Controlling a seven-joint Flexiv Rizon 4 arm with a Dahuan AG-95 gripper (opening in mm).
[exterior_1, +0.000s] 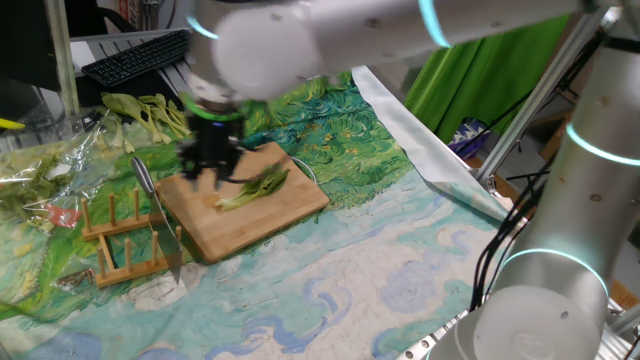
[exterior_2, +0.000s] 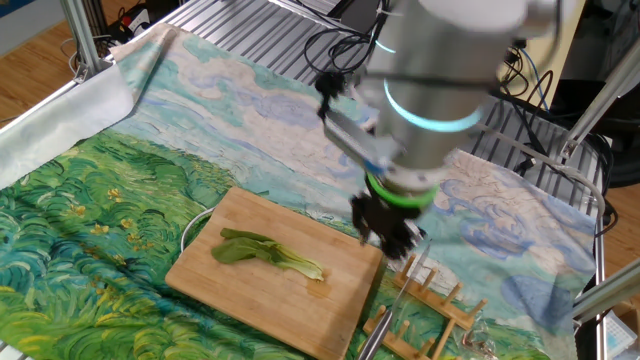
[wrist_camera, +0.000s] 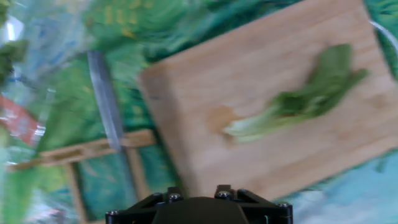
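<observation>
A green leafy vegetable (exterior_1: 252, 190) with a pale stem end lies on the wooden cutting board (exterior_1: 250, 235). My gripper (exterior_1: 205, 180), blurred, hangs above the board's left part, apart from the vegetable. In one exterior view the gripper (exterior_2: 385, 248) is over the board's edge near the knife and rack. The wrist view has the whole vegetable (wrist_camera: 298, 102) in sight and only the black gripper parts (wrist_camera: 199, 198) along the bottom edge. No object shows in the fingers, but blur hides how far apart the fingers stand.
A knife (exterior_1: 145, 178) leans upright in a wooden peg rack (exterior_1: 128, 270) left of the board. Behind them lie more leafy greens (exterior_1: 150, 115) and a clear plastic bag (exterior_1: 40, 180). The painted cloth (exterior_1: 380, 280) is bare at the front and right.
</observation>
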